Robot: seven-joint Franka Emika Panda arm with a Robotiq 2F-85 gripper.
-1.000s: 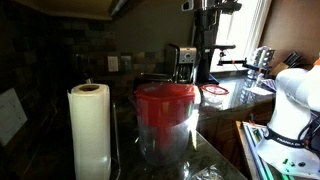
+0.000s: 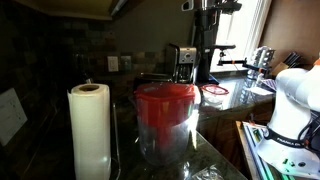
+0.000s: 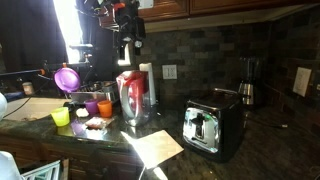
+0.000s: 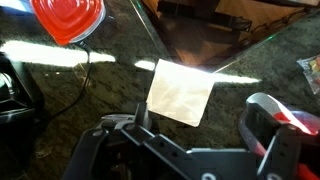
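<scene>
My gripper points down over the counter with its two dark fingers spread apart, nothing visible between them. A square of pale paper or cloth [image 4: 180, 92] lies flat on the dark counter below, in view through the gap. The pitcher with a red lid [image 3: 132, 90] stands upright; in the wrist view its red-and-white part [image 4: 285, 113] is partly hidden by the right finger. In exterior view 2 my gripper [image 3: 130, 48] hangs above the pitcher. A silver toaster [image 3: 212, 122] stands right of the paper.
A paper towel roll [image 2: 90, 130] stands beside the pitcher. Another red-lidded container [image 4: 70, 15] sits near the counter's edge. Coloured cups [image 3: 62, 116], a clear packet [image 4: 312, 68] and a blender [image 3: 250, 80] also occupy the counter. Bare counter lies around the paper.
</scene>
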